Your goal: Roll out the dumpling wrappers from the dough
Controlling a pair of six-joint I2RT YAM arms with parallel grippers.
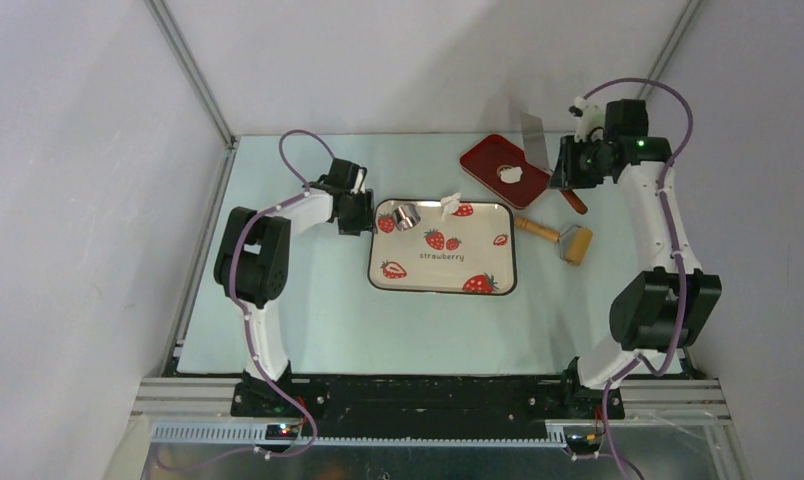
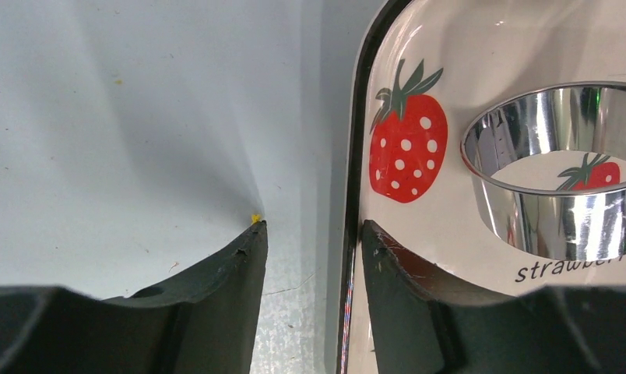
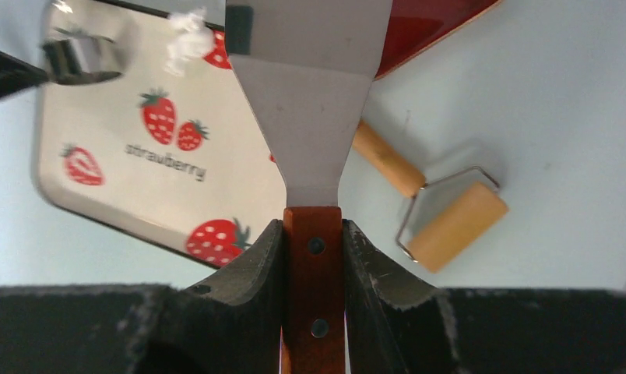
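Observation:
A steel ring cutter (image 2: 559,218) sits in the upper left of the strawberry tray (image 1: 442,272), beside a white lump (image 1: 450,203), apparently dough. My left gripper is part open at the tray's left rim, the cutter just to its right. My right gripper is shut on the wooden handle of a wide metal scraper (image 3: 310,117), raised at the right rear near the red tray (image 1: 478,164), which holds another white piece (image 1: 510,175).
A wooden roller (image 3: 458,226) lies right of the strawberry tray, below the red tray. The table is clear to the left of and in front of the strawberry tray.

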